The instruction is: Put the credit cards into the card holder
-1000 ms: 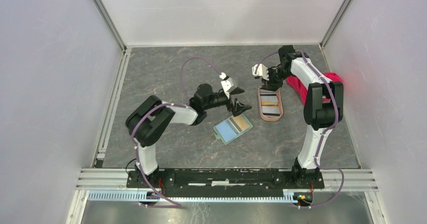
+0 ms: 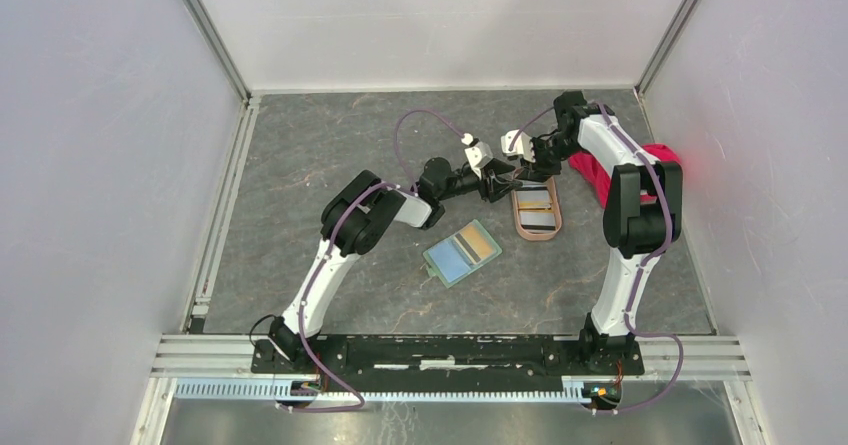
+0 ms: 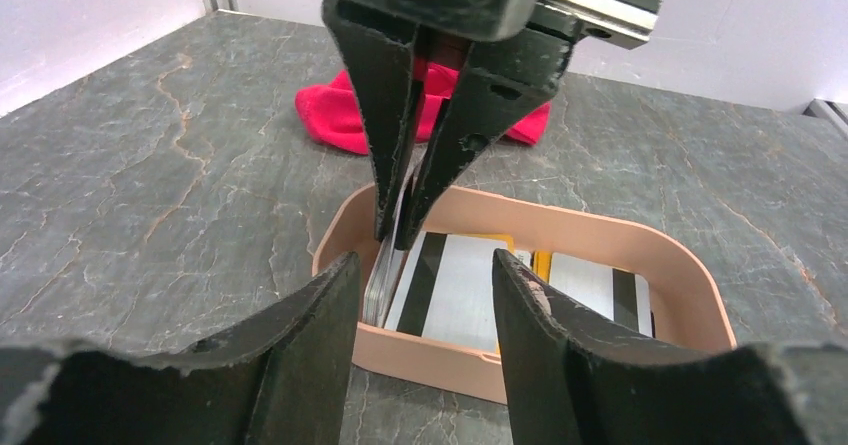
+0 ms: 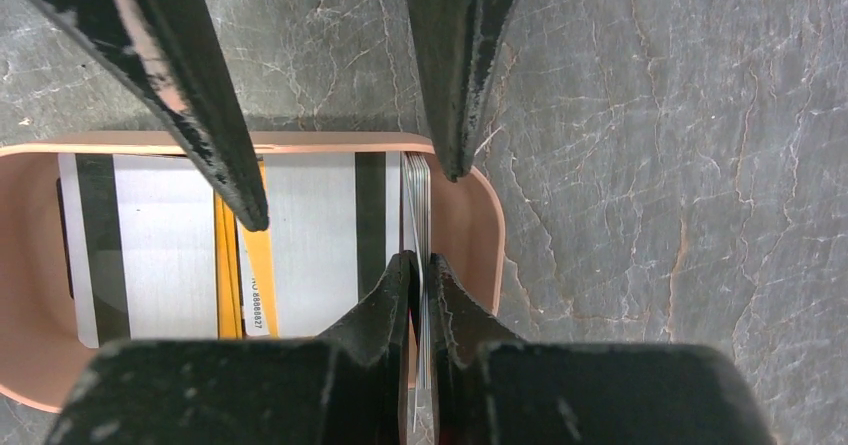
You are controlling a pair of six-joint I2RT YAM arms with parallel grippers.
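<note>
Several white cards stand on edge as a thin stack (image 4: 418,210) at one end of the tan box. My right gripper reaches down into that end and is shut on the stack. My left gripper is part open at the box's far end. Its fingers are spread on either side of the stack, with the stack's end seen between them, not gripped; in the top view both grippers nearly meet over the box's far end. The card holder (image 2: 447,258), green-edged with blue and tan parts, lies flat to the left of the box.
More white cards with black stripes (image 3: 462,287) lie in the tan box (image 2: 557,220), with yellow edges among them. A red cloth (image 2: 590,170) is bunched at the right, behind the right arm. The table's left side is free.
My left gripper has moved right, up to the box's far end, and its fingers have narrowed. The right arm, the box and the holder stay where they were.
</note>
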